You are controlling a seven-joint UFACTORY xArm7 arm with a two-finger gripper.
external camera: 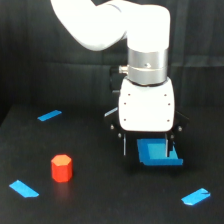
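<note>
A red block with a hexagonal outline [62, 168] stands upright on the black table, left of the arm. My gripper [146, 150] points down at the right of centre, its two thin fingers set wide apart. No object shows gripped in it. Behind or below the fingers is a blue, tray-like thing [160, 161]; the right finger hides part of it. How high the fingertips are above it I cannot tell.
Blue tape strips lie on the dark surface: one far left [50, 115], one near left [24, 189], one near right [196, 197]. Open table surrounds the red block. A dark curtain hangs at the back.
</note>
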